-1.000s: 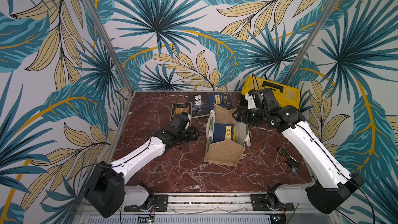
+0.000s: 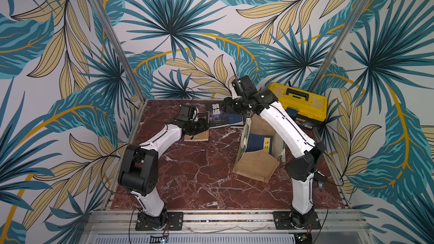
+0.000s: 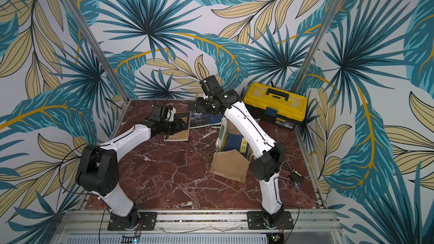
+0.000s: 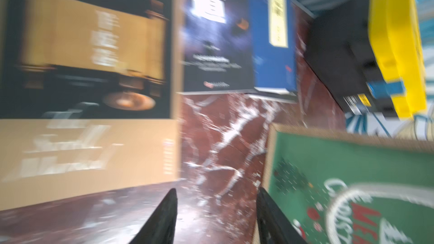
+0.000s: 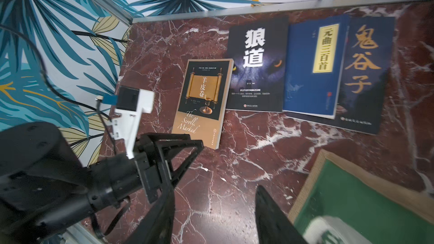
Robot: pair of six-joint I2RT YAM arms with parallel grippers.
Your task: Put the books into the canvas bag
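A tan canvas bag lies open on the table, a blue book inside it. Along the back are the Scroll Marked book, a dark wolf-cover book, and a blue book with a yellow label overlapping a dark gold-lettered book. Over the Scroll Marked book hovers my left gripper, fingers apart and empty in its wrist view, with that book to the left of its fingertips. My right gripper is open and empty, held high near the back books and hiding some of them from above.
At the back right stands a yellow and black toolbox. A small dark tool lies near the right edge. The front left of the table is bare. My two grippers are close together near the back.
The left gripper went from the bag's left side to the Scroll Marked book. The right gripper swung left off the bag's right side. The bag shifted right.
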